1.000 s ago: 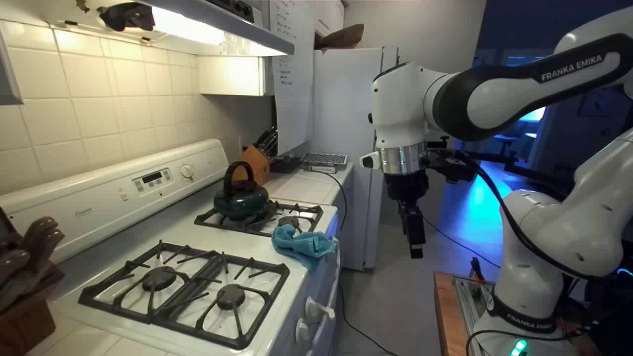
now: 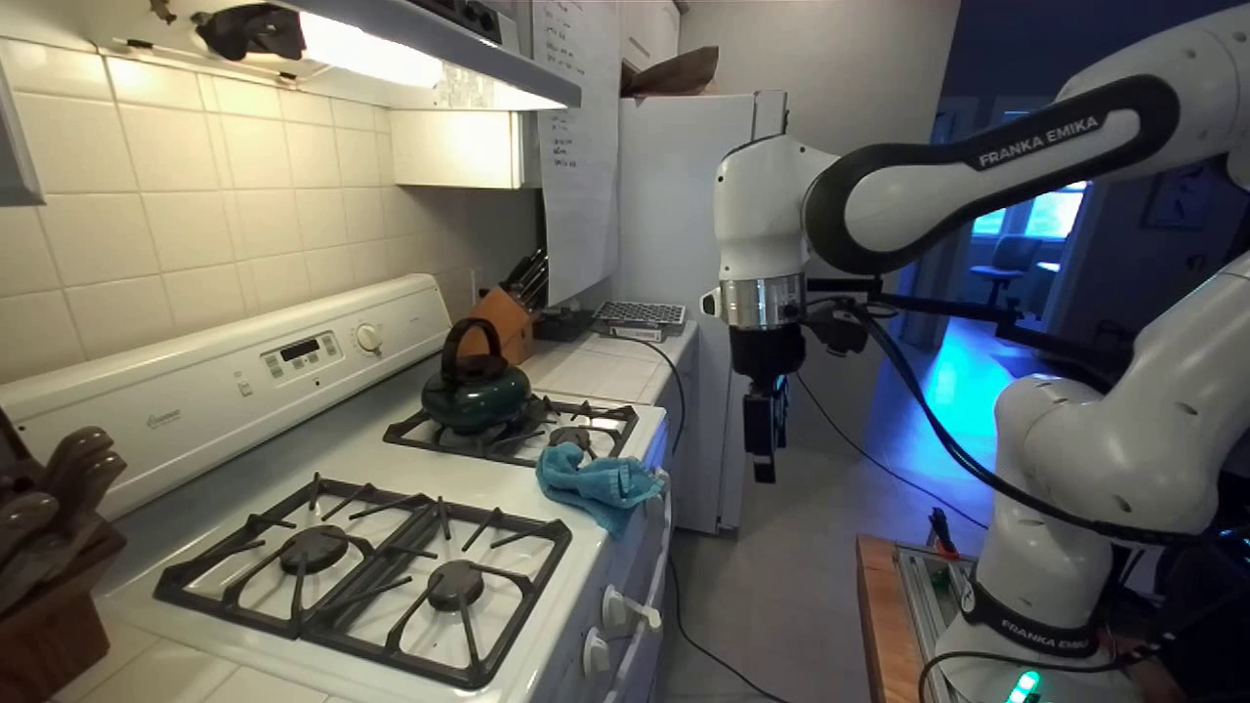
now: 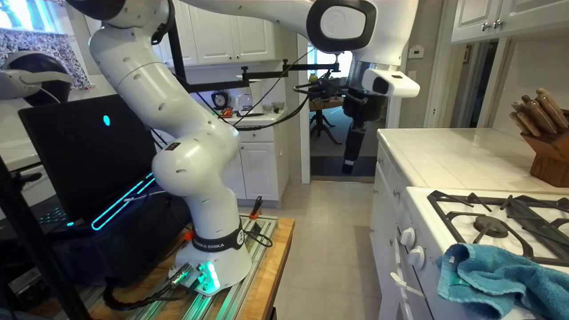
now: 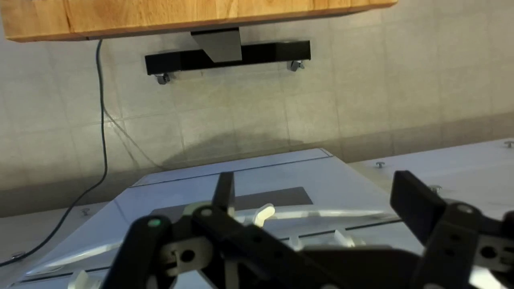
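Note:
My gripper [image 2: 764,471] hangs pointing down in the air over the floor, between the stove and the robot's table. In the wrist view the fingers [image 4: 224,192] stand wide apart, with nothing between them. A crumpled blue towel [image 2: 600,482] lies on the front edge of the white stove [image 2: 387,463], partly hanging over it. The gripper is well clear of this towel, to its right in exterior view 1. A dark green kettle [image 2: 476,396] with a black handle rests on a back burner.
A wooden knife block [image 2: 53,562] stands at near left, another [image 2: 506,318] beyond the kettle. The range hood [image 2: 434,53] overhangs the stove. Knobs [image 3: 416,257] and the oven handle jut from its front. A dark cable [image 4: 103,125] crosses the otherwise open floor.
In exterior view 1 the arm and gripper have shifted left and a little up, nearer the stove, and the wrist has turned slightly. Towel and kettle have not moved.

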